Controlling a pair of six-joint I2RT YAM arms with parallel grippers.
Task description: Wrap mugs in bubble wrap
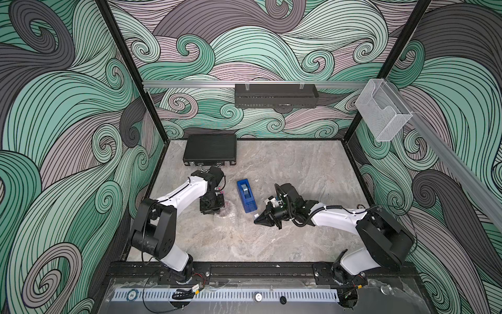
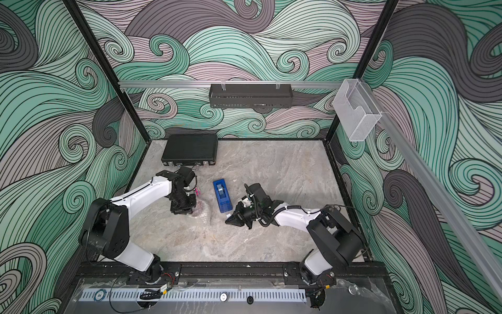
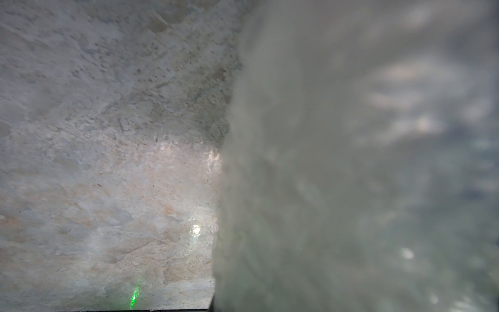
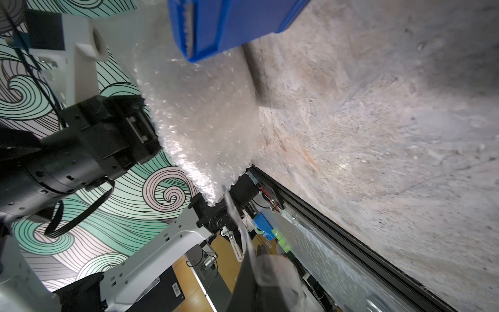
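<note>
A bundle of clear bubble wrap [image 1: 227, 210] lies on the table at left, with my left gripper [image 1: 213, 210] shut on it. In the left wrist view the bubble wrap [image 3: 353, 171] fills the right half, blurred; no finger shows there. Any mug inside is hidden. Right of the bundle stands a blue tape dispenser [image 1: 246, 196]. My right gripper [image 1: 261, 219], in front of the dispenser, is shut with a small pale, translucent strip of tape [image 4: 275, 273] at its fingertips. The bubble wrap [image 4: 202, 109] also shows in the right wrist view, beyond the dispenser [image 4: 228, 26].
A black case [image 1: 210, 149] lies at the back left. A small pink item [image 2: 197, 191] shows beside the left gripper. A wire-mesh basket [image 1: 383, 110] and a dark shelf [image 1: 276, 96] hang above the table. The table's right half is largely bare.
</note>
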